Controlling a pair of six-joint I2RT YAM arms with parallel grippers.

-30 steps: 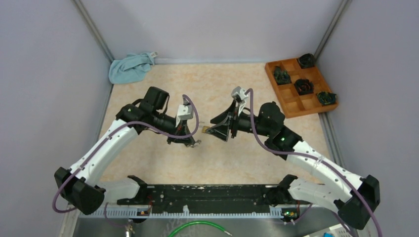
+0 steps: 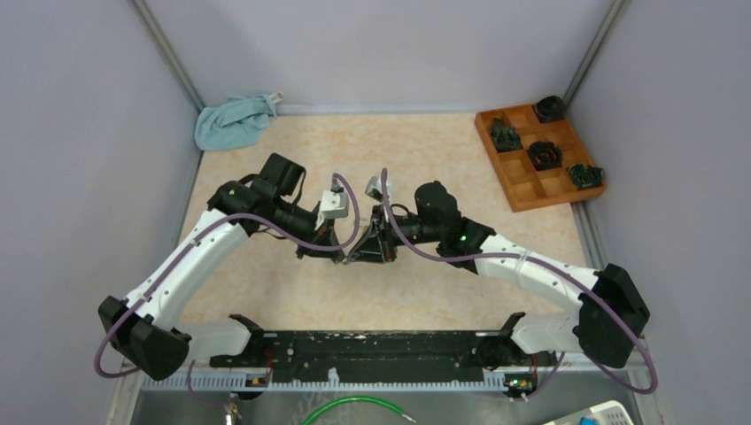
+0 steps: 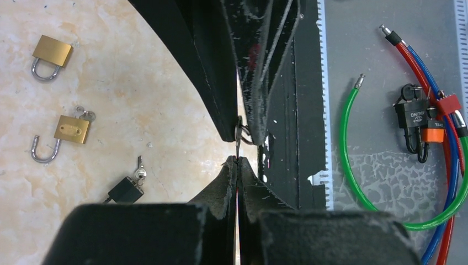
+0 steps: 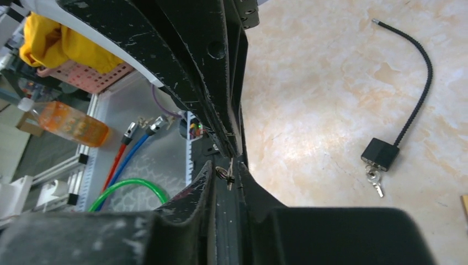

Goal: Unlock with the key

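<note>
A small key on a ring (image 3: 246, 134) is held upright in my left gripper, which is shut on it. My right gripper meets it tip to tip, its fingers around the key ring; whether they grip it is hard to tell. In the left wrist view lie a closed brass padlock (image 3: 52, 51), an open brass padlock with keys (image 3: 72, 130) and a black padlock with keys (image 3: 126, 191). In the right wrist view a black cable lock (image 4: 379, 154) with keys lies on the table.
A wooden compartment tray (image 2: 522, 186) sits at the back right, a light blue cloth (image 2: 232, 124) at the back left. Coloured hoses and more locks lie in a grey area beyond the table's front edge (image 2: 381, 350).
My right gripper has moved left to my left gripper's tip and the key there. The left arm has shifted only slightly.
</note>
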